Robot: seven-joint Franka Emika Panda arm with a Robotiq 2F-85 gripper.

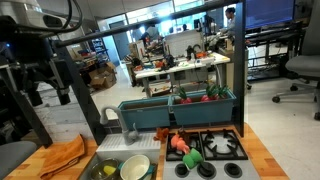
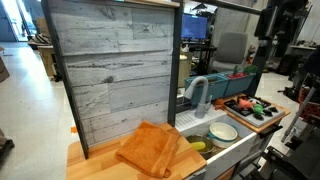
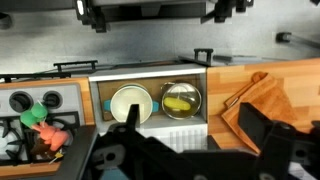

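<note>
In exterior view 1, my gripper (image 1: 46, 90) hangs high at the left, above the counter and the sink side. The wrist view looks down past the gripper, whose fingers stand wide apart at the bottom edge, open with nothing between them. Below are a cream bowl (image 3: 131, 101) and a metal pot, with a yellow item (image 3: 177, 103) inside it, both in the sink. An orange cloth (image 3: 262, 108) lies on the wooden counter beside the sink. On the stove side are a red-orange toy (image 3: 50, 136) and a green one (image 3: 39, 112).
A grey faucet (image 1: 119, 121) rises behind the sink. Blue bins (image 1: 203, 111), one with red and green items, stand behind the stove (image 1: 216, 148). A white plank panel (image 2: 125, 75) in a dark frame stands behind the cloth.
</note>
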